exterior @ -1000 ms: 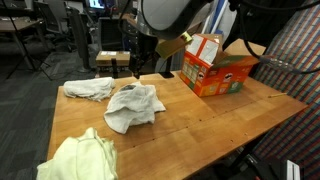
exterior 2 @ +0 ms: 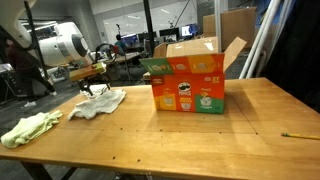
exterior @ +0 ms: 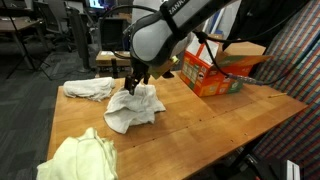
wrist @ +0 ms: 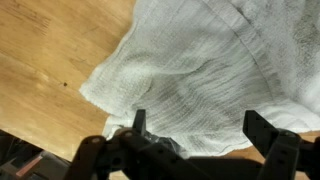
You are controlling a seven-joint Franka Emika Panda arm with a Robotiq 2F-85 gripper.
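A crumpled white-grey cloth (exterior: 133,110) lies on the wooden table, and in the wrist view the same cloth (wrist: 215,90) fills most of the frame, creased and ridged. Over its far part hangs my gripper. Its two dark fingertips stand wide apart, with the cloth visible below and between them. Whether the fingertips touch the cloth is hard to tell. Toward the front left of the table rests a pale yellow-green cloth (exterior: 78,158). A folded white cloth (exterior: 89,88) sits at the far left.
A red cardboard box (exterior 2: 188,83) with raised flaps stands on the table, right of the cloths in the first exterior view. A pencil-like stick (exterior 2: 299,136) lies at the other end. Bare tabletop (exterior: 195,125) is free in the middle.
The arm has come down over the grey-white cloth, bringing the gripper close above it. The cloths and the box have stayed in place.
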